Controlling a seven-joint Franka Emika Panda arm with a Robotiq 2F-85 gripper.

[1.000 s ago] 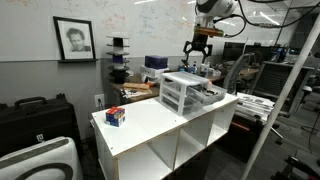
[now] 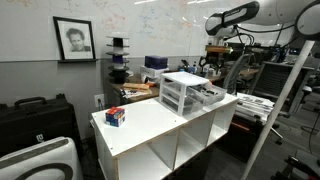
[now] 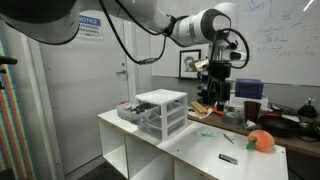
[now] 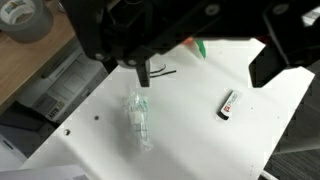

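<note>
My gripper is open, its dark fingers [image 4: 270, 65] spread apart with nothing between them. It hangs above the white table [image 4: 180, 150]. Beneath it in the wrist view lie a small white-and-black item [image 4: 229, 105] and a crumpled clear plastic piece [image 4: 138, 118], well apart. Something red and green is partly hidden behind the gripper. In exterior view 2 the gripper [image 3: 211, 88] points down to the right of the white drawer unit [image 3: 162, 115]. An orange round object [image 3: 261, 140] sits on the table to the right.
A clear bin [image 2: 208, 94] stands beside the drawers. A red-and-blue box [image 2: 115, 117] rests on the shelf top, with bare surface around it. A grey tape roll [image 4: 25, 20] is on the brown surface. Pots and a purple box [image 3: 249, 90] crowd the back.
In exterior view 1 the arm and gripper have shifted to the right and somewhat lower. The objects on the surfaces stay where they were.
</note>
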